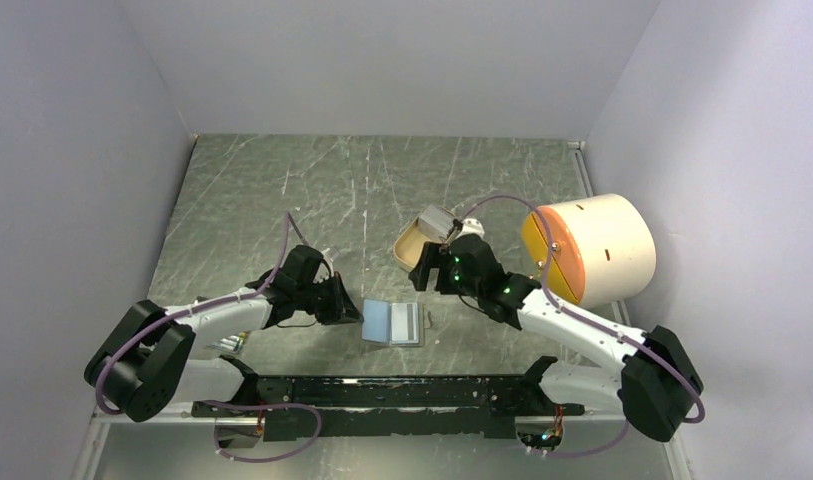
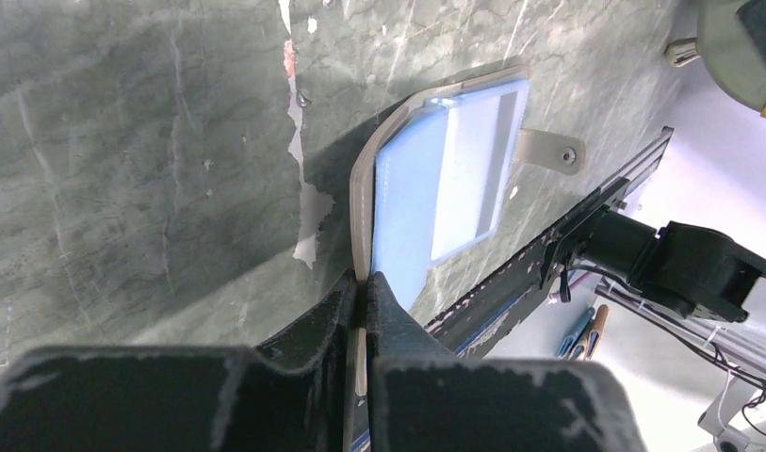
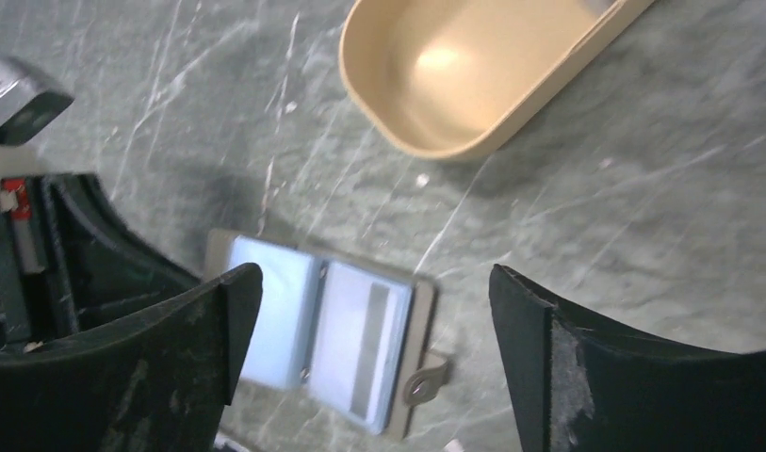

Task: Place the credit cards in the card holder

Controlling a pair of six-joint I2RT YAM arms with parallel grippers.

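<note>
The open card holder (image 1: 392, 322) lies on the grey table near its front edge, with blue and clear sleeves (image 2: 466, 165) and a strap with a snap (image 3: 424, 381). My left gripper is shut on the holder's grey cover at its left edge. My right gripper stands open above and right of the holder, near a tan tray (image 3: 435, 56). In the top view, light card-like items (image 1: 435, 222) sit in that tray, partly behind my right gripper.
A cream barrel-shaped object (image 1: 607, 250) with orange and yellow parts stands at the right. The back and left of the table (image 1: 272, 180) are mostly clear.
</note>
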